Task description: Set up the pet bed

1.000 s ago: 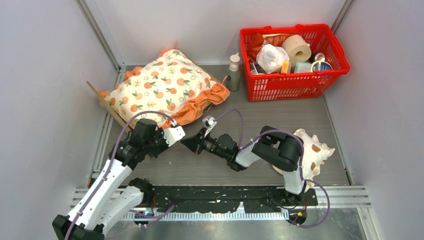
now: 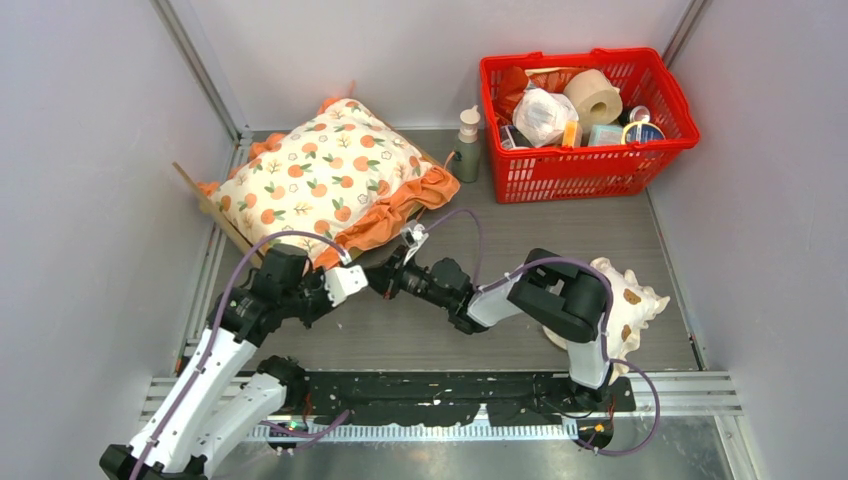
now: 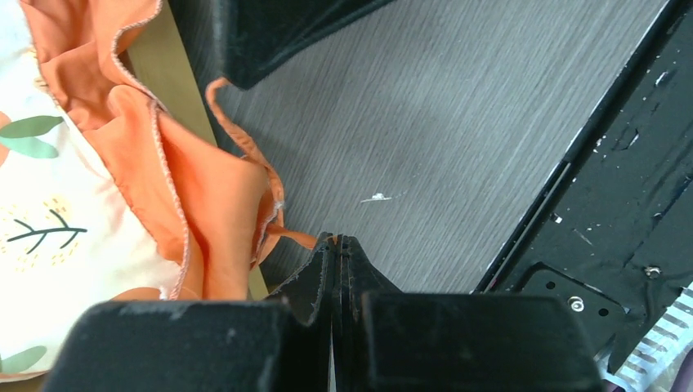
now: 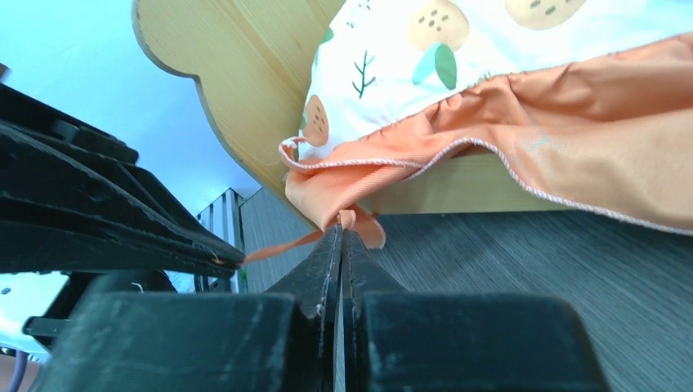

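Note:
The pet bed's cushion (image 2: 310, 175), white with orange prints and orange ruffled edging (image 4: 572, 147), rests in a wooden frame (image 4: 458, 184). A thin orange tie (image 3: 237, 131) hangs from its near corner. My left gripper is shut on an end of the tie at that corner. My right gripper is shut on a short piece of orange fabric below the ruffle, close beside the left gripper in the top view.
A red basket (image 2: 590, 175) of mixed items stands at back right. A pump bottle (image 2: 466, 155) stands beside the bed. A cream cushion (image 2: 630, 320) lies at right, behind the right arm. Bare floor lies between.
My right gripper has moved slightly up toward the bed corner. My left gripper has shifted a little, downward in the top view.

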